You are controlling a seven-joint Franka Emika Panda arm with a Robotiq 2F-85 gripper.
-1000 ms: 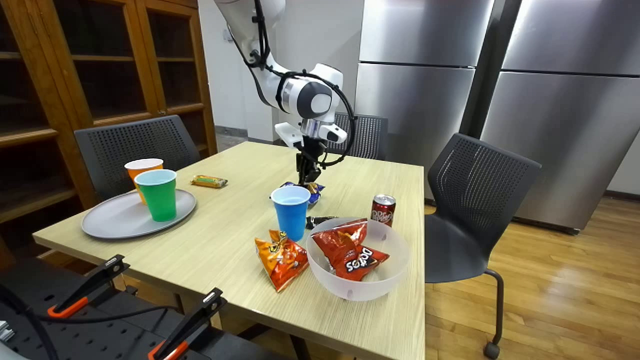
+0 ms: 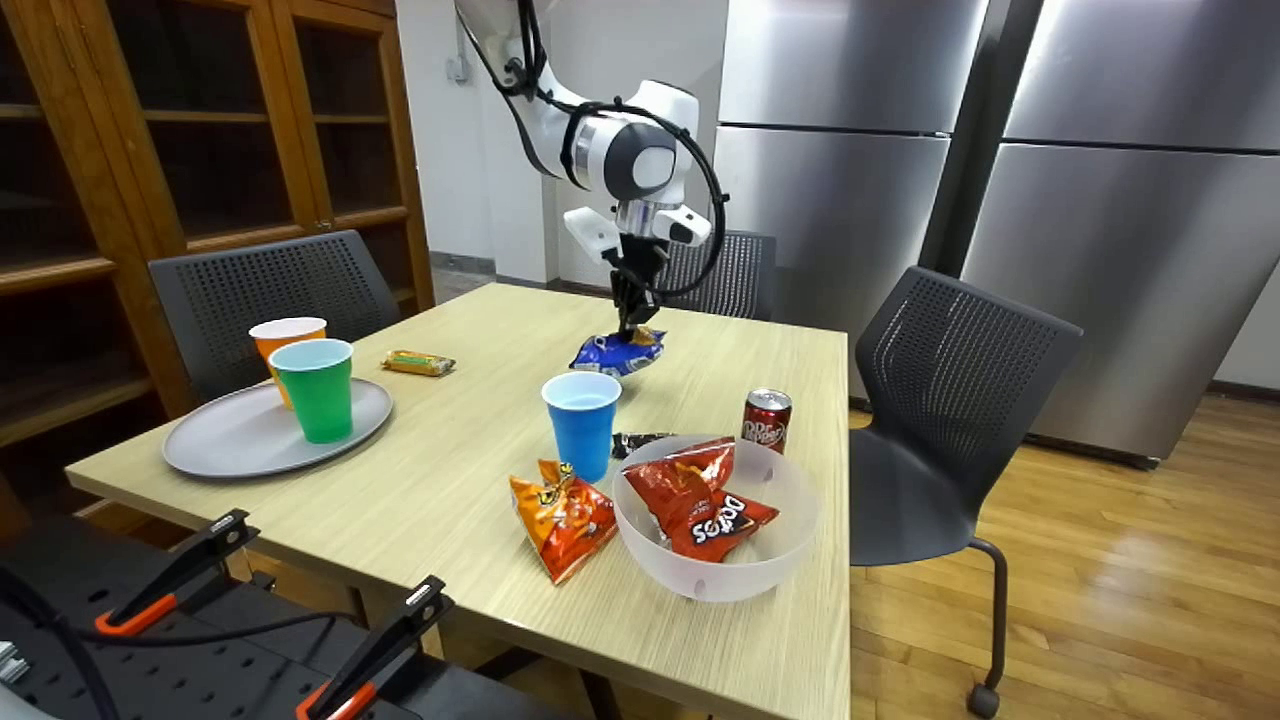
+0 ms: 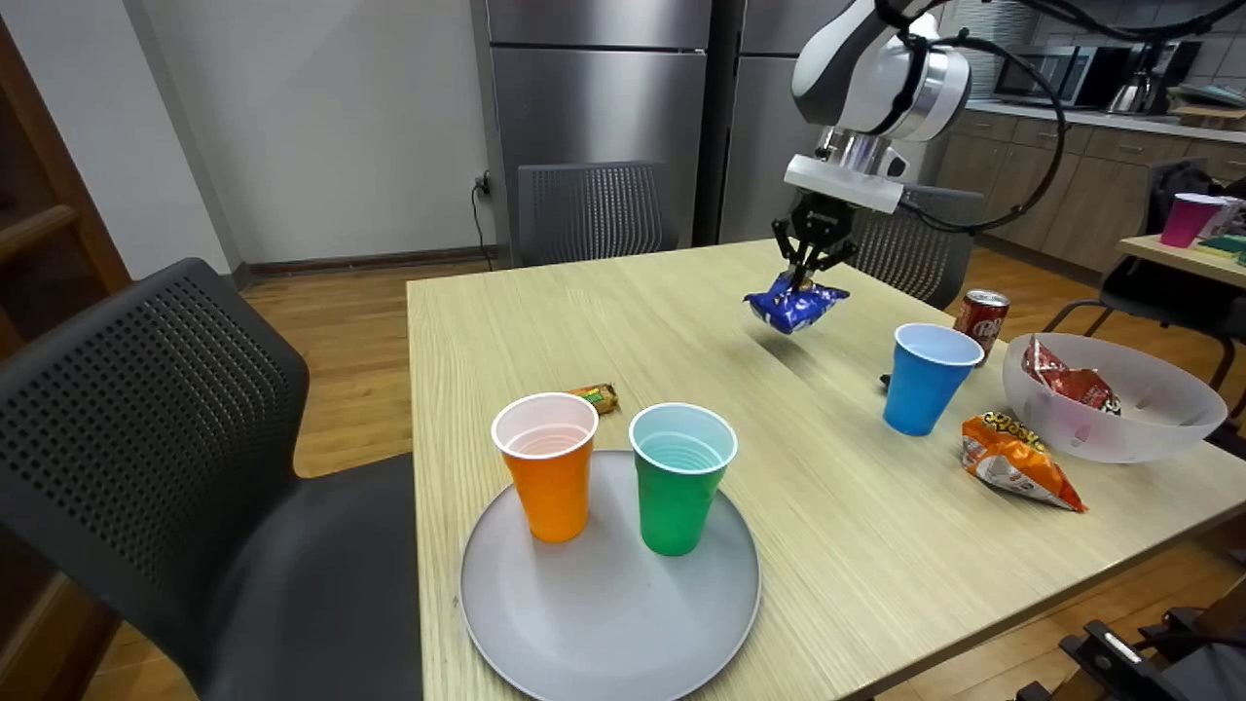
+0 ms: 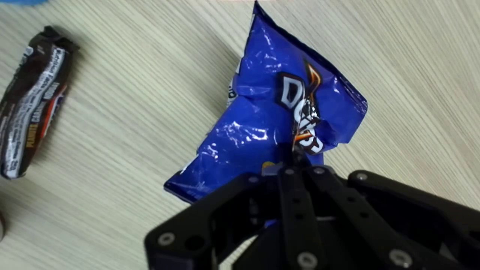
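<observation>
A blue Doritos bag hangs from my gripper, whose fingers are pinched together on its crinkled foil. In the second exterior view the bag is clear of the table, with a shadow below it. From the first exterior view, my gripper and the blue bag appear over the middle of the table, behind the blue cup. To the right of that cup stands a frosted bowl with a red Doritos bag inside.
An orange chip bag lies left of the bowl. A soda can stands behind it. A dark candy bar lies on the table. The grey plate carries an orange cup and a green cup. The table's far part is clear.
My gripper has risen and moved slightly right in the first exterior view. The blue bag came up off the table with it. Everything else has stayed put.
</observation>
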